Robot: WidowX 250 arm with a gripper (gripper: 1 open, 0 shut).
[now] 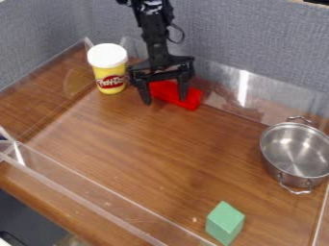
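My black gripper (164, 87) is at the back of the wooden table, open, its fingers over a red block (189, 99) that lies by the back wall. The fingers partly hide the block. A yellow Play-Doh tub (107, 68) with a white lid and a red label stands just left of the gripper.
A steel pot (294, 154) with two handles is at the right. A small green block (225, 222) lies near the front right. The middle and left of the table (135, 163) are clear. Clear panels edge the work area.
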